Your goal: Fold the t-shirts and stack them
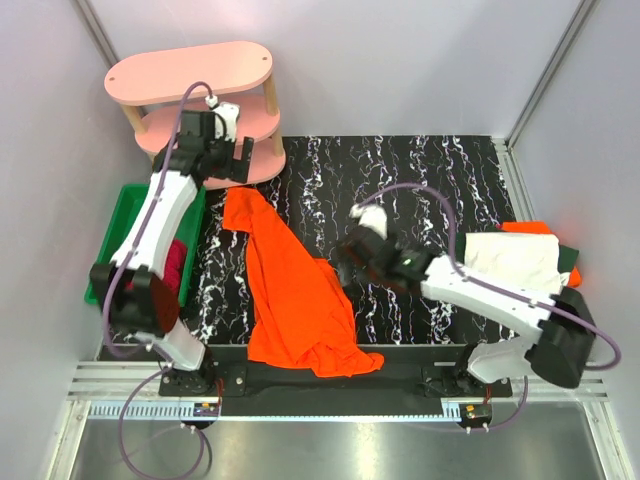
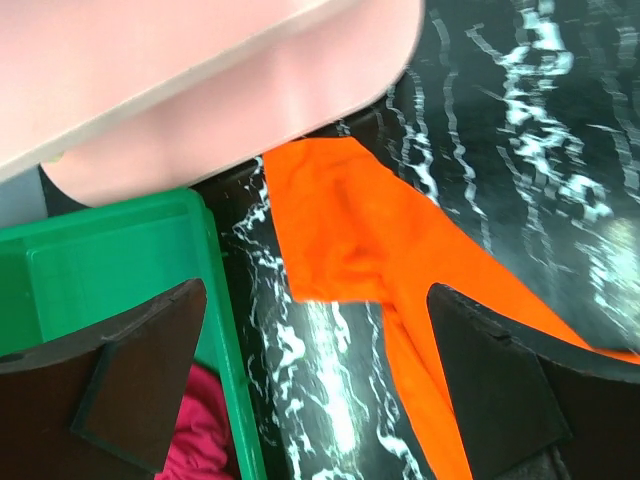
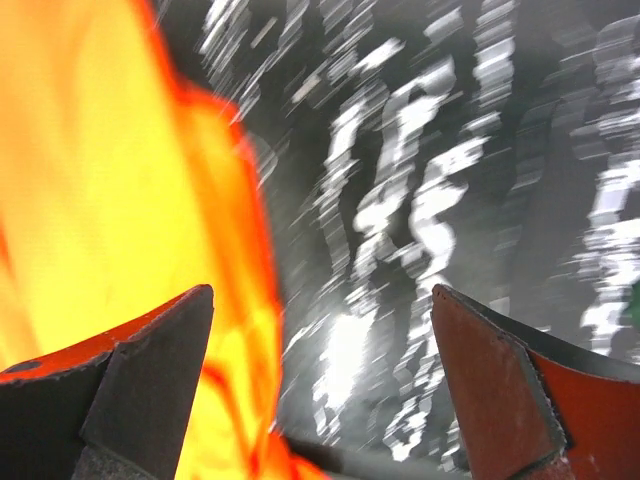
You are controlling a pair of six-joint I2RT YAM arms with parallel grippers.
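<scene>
An orange shirt lies stretched out and loosely bunched on the black marbled table, its lower end hanging past the front edge. In the left wrist view its far end rests flat beside the pink shelf. Above that end my left gripper stands open, nothing between its fingers. My right gripper, open and empty, hovers by the shirt's right edge. From the right wrist the cloth shows at left, under one finger. At the table's right, a pile with a white folded shirt on top sits partly behind the right arm.
A green bin with dark red cloth in it stands at the left, partly behind the left arm. A tiered pink shelf occupies the back left. Bare table shows at back centre and right.
</scene>
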